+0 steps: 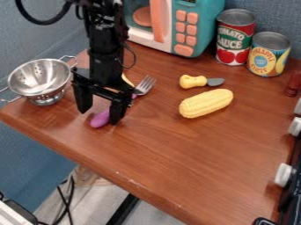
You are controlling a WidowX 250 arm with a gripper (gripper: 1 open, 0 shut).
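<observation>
The black robot gripper [104, 101] hangs low over the wooden table at the left, its fingers down around the purple-handled fork [99, 119], whose metal tines [144, 86] point toward the back right. The fork's middle is hidden behind the gripper, and whether the fingers are closed on it I cannot tell. A steel colander [40, 81] sits just left of the gripper at the table's edge. Something yellow shows behind the gripper, mostly hidden.
The table [177, 158] is clear at the front middle. A toy corn [206, 103], a yellow-handled tool [193, 82], two cans [234, 39] [268, 56], a teal toy microwave [177, 26] and a stove [286, 176] at the right edge surround it.
</observation>
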